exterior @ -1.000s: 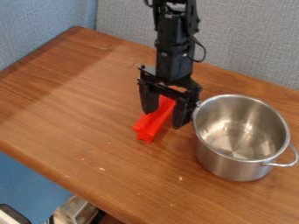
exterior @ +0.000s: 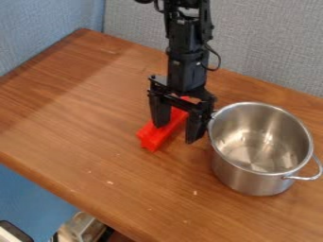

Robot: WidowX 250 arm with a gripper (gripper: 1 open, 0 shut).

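Observation:
My black gripper (exterior: 178, 121) hangs low over a red elongated block (exterior: 153, 135), its two fingers open on either side of the block. The block lies on the wooden table at a slant, partly hidden under the gripper. Whether the fingers touch it I cannot tell.
A steel pot (exterior: 259, 151) with side handles stands just right of the gripper and block. The wooden table (exterior: 70, 113) is clear on the left and in front. A grey padded wall is behind, with blue floor at the lower left.
The gripper has shifted slightly to the left, and the red block's visible end sits a little further left too. The pot has not moved.

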